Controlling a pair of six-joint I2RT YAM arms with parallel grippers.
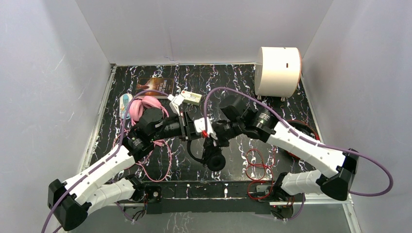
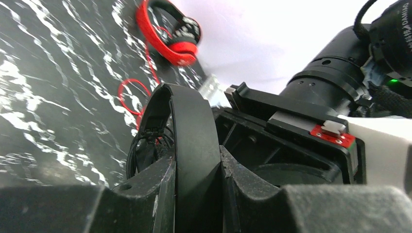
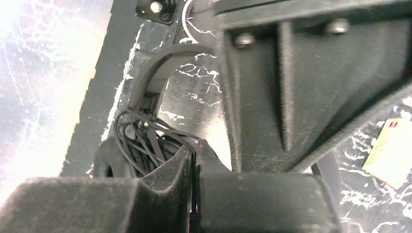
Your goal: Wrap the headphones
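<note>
Black headphones (image 1: 215, 158) hang near the table's middle in the top view. In the left wrist view, the fingers of my left gripper are shut around the black headband (image 2: 194, 126), one on each side. A black cable (image 3: 167, 130) is wound in several loops about the headphones in the right wrist view. One strand runs down between the closed fingertips of my right gripper, right beside the loops. From above, both grippers meet closely and the wrists hide their fingertips. The far ear cup is mostly hidden in the wrist views.
Pink headphones (image 1: 145, 103) with a loose cable lie at the left, a red-black pair (image 2: 167, 34) at the right. A white cylinder (image 1: 278, 72) stands at the back right. A book (image 1: 155, 85) and small box (image 1: 191, 97) lie behind.
</note>
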